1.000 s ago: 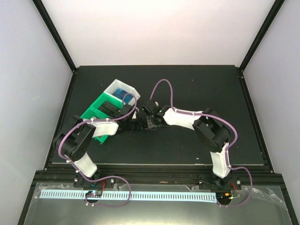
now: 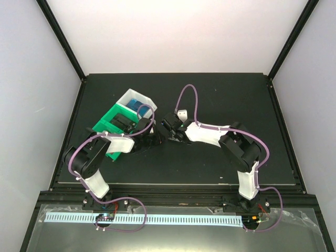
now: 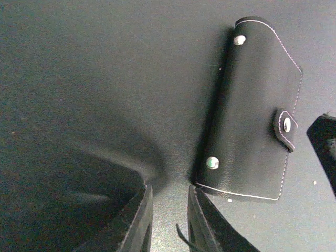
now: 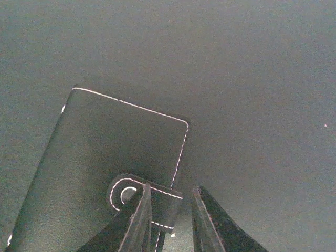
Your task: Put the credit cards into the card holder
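Note:
A black leather card holder [image 3: 247, 105] with white stitching and a snap tab [image 4: 157, 205] lies flat on the mat between the grippers. In the left wrist view my left gripper is part open just left of the holder's near end, nothing seen between its fingertips. In the right wrist view my right gripper is part open over the snap tab and the holder's edge. The top view shows both grippers [image 2: 156, 137] [image 2: 170, 135] close together, hiding the holder. No cards can be made out.
A green container [image 2: 109, 116] with dark items and a white container [image 2: 148, 102] with blue items stand at the left, beside and under my left arm. The back and right of the black mat are clear.
My right arm has shifted slightly to the right in the top view. The left arm has moved very little.

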